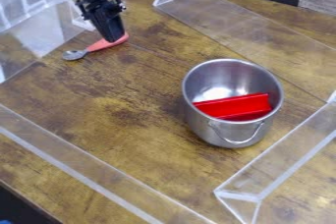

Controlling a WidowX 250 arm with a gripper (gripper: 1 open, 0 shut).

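Note:
My gripper (113, 33) reaches down from the top left to just over a spoon with a red handle (105, 43), whose silver bowl (74, 55) lies on the wooden table toward the lower left. The gripper looks shut, with its tips at or just above the handle; I cannot tell whether they touch it. A steel pot (230, 130) with a wire handle stands at the right, holding a red block (234, 106).
Clear plastic walls edge the work area: at the upper right (223, 27), the lower right (276, 169), the left and the lower left (79, 169). The middle of the wooden table (125, 110) is clear.

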